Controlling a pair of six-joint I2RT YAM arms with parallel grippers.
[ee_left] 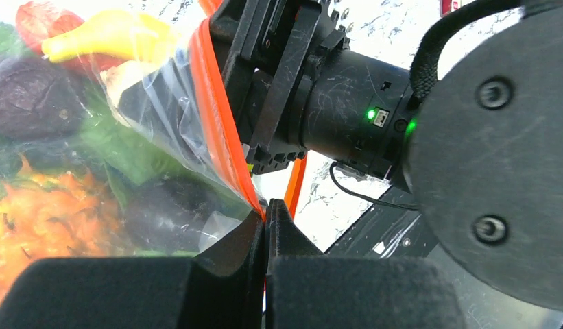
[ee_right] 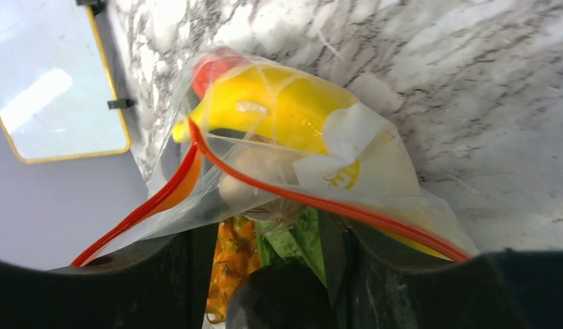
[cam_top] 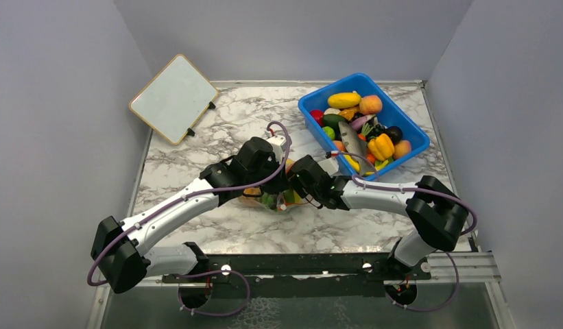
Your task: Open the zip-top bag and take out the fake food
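The clear zip bag (cam_top: 268,203) lies mid-table, largely covered by the arms, its orange-rimmed mouth parted. My left gripper is shut on the orange rim (ee_left: 220,110), which runs in between its fingertips. Through the plastic show a yellow food piece (ee_left: 117,35), an orange cluster (ee_left: 52,219) and dark pieces. At the mouth, my right gripper has its fingers apart, reaching past the rim. Within that gap appear a green leafy piece (ee_right: 292,240), part of the orange cluster and a dark rounded piece (ee_right: 282,298); none looks clamped.
A blue bin (cam_top: 417,145) full of fake food stands at the back right, close to the right arm. At the back left, a whiteboard (cam_top: 174,99) leans. The marble table (cam_top: 196,229) is bare in front of and left of the bag.
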